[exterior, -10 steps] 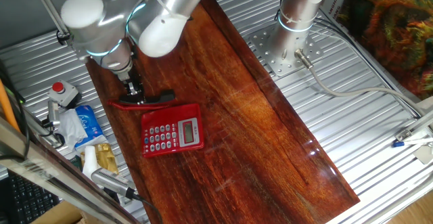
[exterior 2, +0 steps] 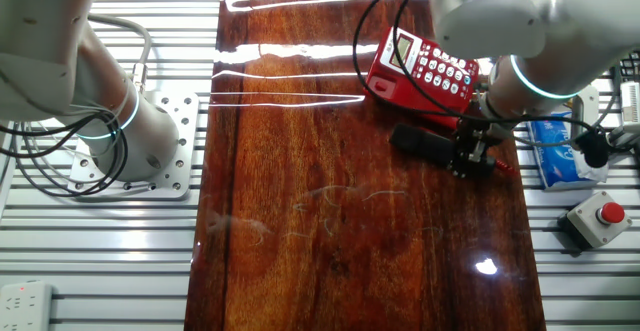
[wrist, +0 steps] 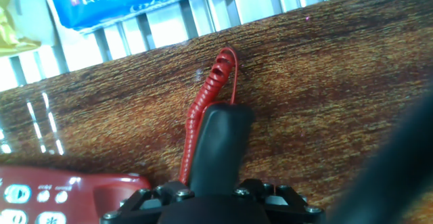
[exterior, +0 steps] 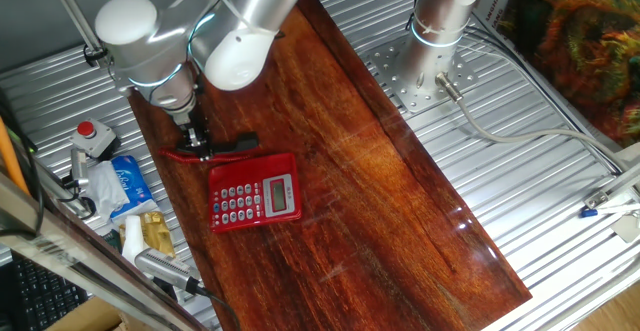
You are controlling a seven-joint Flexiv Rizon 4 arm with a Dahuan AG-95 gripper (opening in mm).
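A red desk phone [exterior: 256, 193] with pale keys and a small grey display lies on the wooden board. Beside it is its handset, whose black end [exterior: 243, 142] points toward the middle of the board in exterior view 1. My gripper [exterior: 203, 154] points down at the handset's middle. In the wrist view the black handset [wrist: 220, 146] runs up between the two fingers, close to both; whether they press on it cannot be made out. A red coiled cord [wrist: 206, 92] lies along the handset. The phone's edge [wrist: 111, 191] shows at lower left.
A blue tissue pack [exterior 2: 566, 151] and a red stop button [exterior 2: 611, 212] lie off the board on the slatted metal table. The wooden board [exterior: 400, 231] is clear on the phone's far side. A black cable [exterior 2: 400, 51] hangs over the phone in exterior view 2.
Over the last second my gripper has come down slightly over the handset, and the arm has shifted a little to the right. Phone and handset look unmoved.
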